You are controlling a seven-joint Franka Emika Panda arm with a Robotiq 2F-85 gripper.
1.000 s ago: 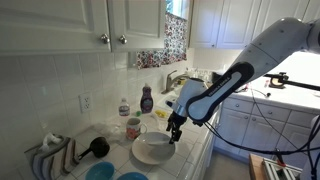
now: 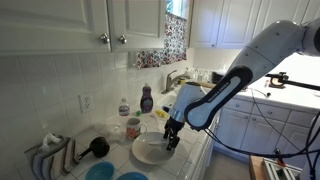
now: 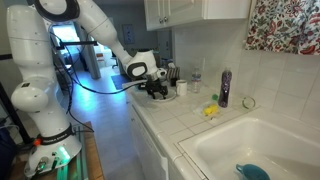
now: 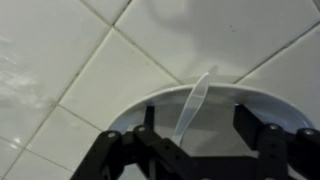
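A clear, slender utensil handle (image 4: 192, 105) rests across the rim of a white round dish (image 4: 258, 97) on the tiled counter. My gripper is directly over that rim in the wrist view. Its dark fingers stand well apart on either side of the handle, with space on both sides, so it is open. From exterior view 1, the gripper (image 2: 171, 141) reaches down at the right side of the white dish (image 2: 150, 151). The utensil's lower end is hidden or blurred in the wrist view.
Blue bowls (image 2: 101, 172) lie at the near counter edge. A mug (image 2: 133, 129), a clear bottle (image 2: 124, 109) and a dark bottle (image 2: 146, 101) stand behind the dish. A small black saucepan (image 2: 97, 147) is to the left. Bare counter extends toward the sink (image 3: 262, 140).
The gripper has come lower and closer to the dish, and the arm's upper links have shifted. The dish and the objects around it look unmoved.
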